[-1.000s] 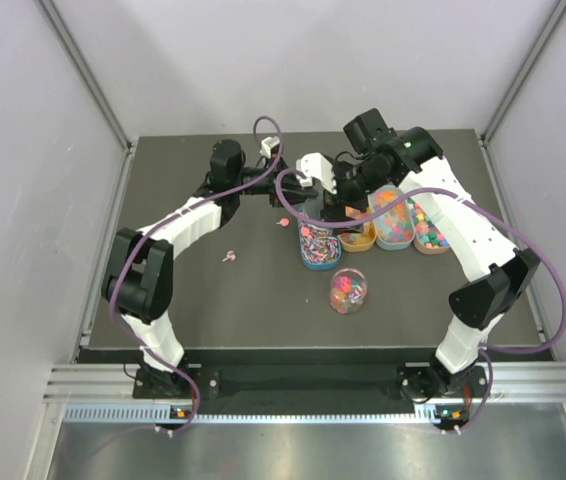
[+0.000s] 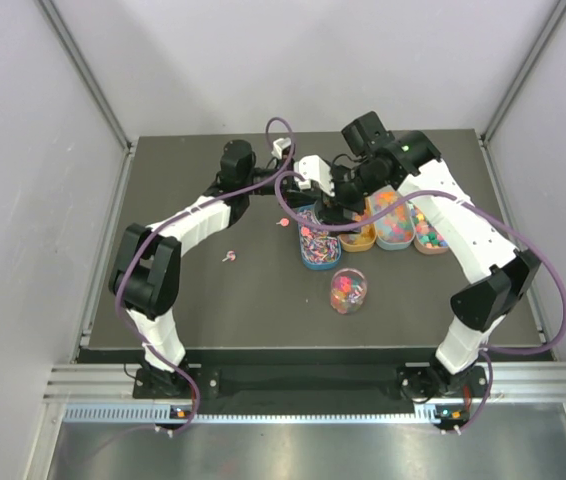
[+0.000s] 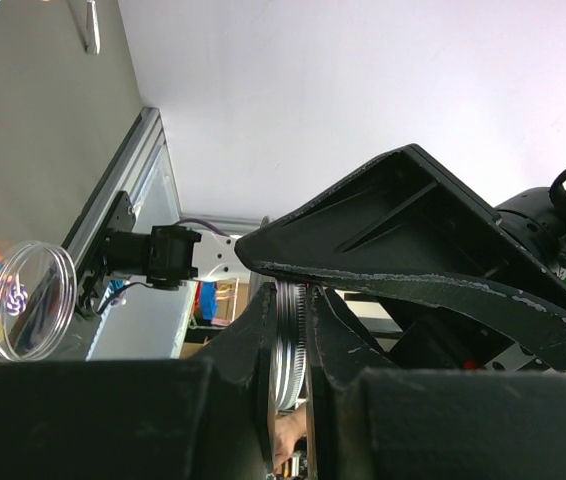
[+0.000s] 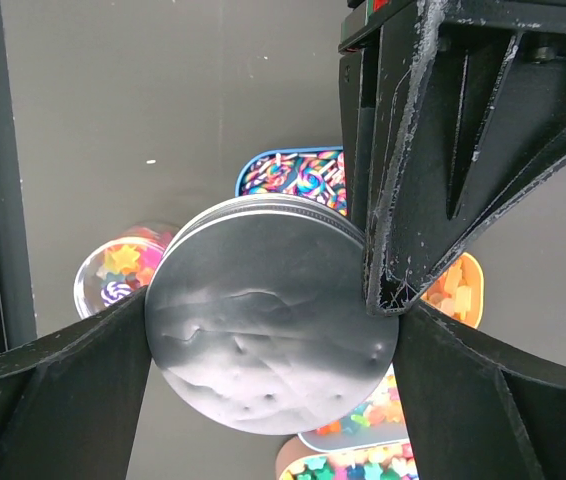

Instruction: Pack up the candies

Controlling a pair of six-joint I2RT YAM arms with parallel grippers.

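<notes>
A round silver lid fills the middle of the right wrist view, its flat face toward that camera. My left gripper is shut on the lid, which appears edge-on between its fingers in the left wrist view. My right gripper is open, with one finger on either side of the lid; whether they touch it I cannot tell. A clear open jar with colourful candies lies on the table in front of the tubs. Both grippers meet above the tubs, and the arms hide the lid in the top view.
Tubs of candy stand in a row: a blue-rimmed tub of wrapped candies, an orange tub, a clear tub and a rightmost tub. Loose pink lollipops lie at left. The front-left table is clear.
My left arm has moved slightly to the right, bringing its gripper closer to the right one. The right arm is nearly still, and the jar and tubs have not moved.
</notes>
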